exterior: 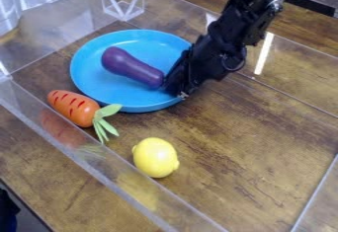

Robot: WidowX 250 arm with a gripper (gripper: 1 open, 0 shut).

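Note:
A purple eggplant [129, 66] lies in a blue plate [93, 78]. My black gripper [177, 84] is down at the plate's right side, by the eggplant's narrower end. Its fingertips are dark and crowded by the arm, so I cannot tell how the fingers stand or whether they grip the eggplant.
An orange toy carrot [74, 107] with green leaves lies at the lower left of the plate, and a yellow lemon [154, 158] is farther toward the front. Clear plastic walls edge the wooden surface [244, 147], which is bare on the right.

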